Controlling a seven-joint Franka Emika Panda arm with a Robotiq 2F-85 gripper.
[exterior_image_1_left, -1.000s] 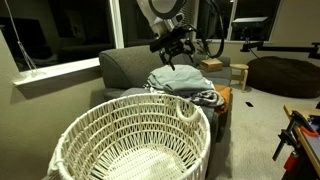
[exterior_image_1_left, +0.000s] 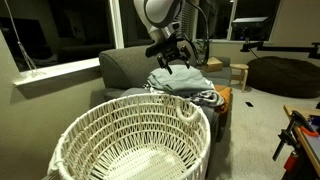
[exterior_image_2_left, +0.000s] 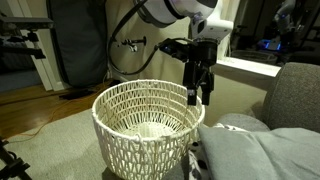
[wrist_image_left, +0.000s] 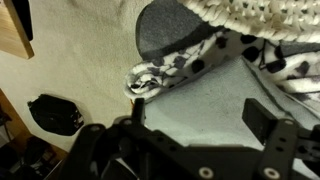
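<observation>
My gripper (exterior_image_1_left: 178, 66) hangs above the heap of cloth on the grey couch, in exterior view 1. Its fingers are spread wide in the wrist view, with nothing held between them. Below them lies a plain light grey-blue cloth (wrist_image_left: 205, 112), alongside a white blanket with dark spots (wrist_image_left: 190, 65). A big white woven basket (exterior_image_1_left: 135, 140), seemingly empty, stands in front of the couch. Exterior view 2 shows the gripper (exterior_image_2_left: 198, 98) near the basket's rim on the couch side, though its exact height over the cloth is hard to judge.
The grey couch (exterior_image_1_left: 125, 68) runs along the wall under a window. An orange item (exterior_image_1_left: 226, 100) shows at the heap's right edge. Carpeted floor (exterior_image_1_left: 250, 125) to the right has a black beanbag chair on it. A wooden stool (exterior_image_1_left: 239, 72) stands farther back.
The arm has shifted slightly to the left in exterior view 1, staying above the cloth. The basket and the cloth heap look unchanged.
</observation>
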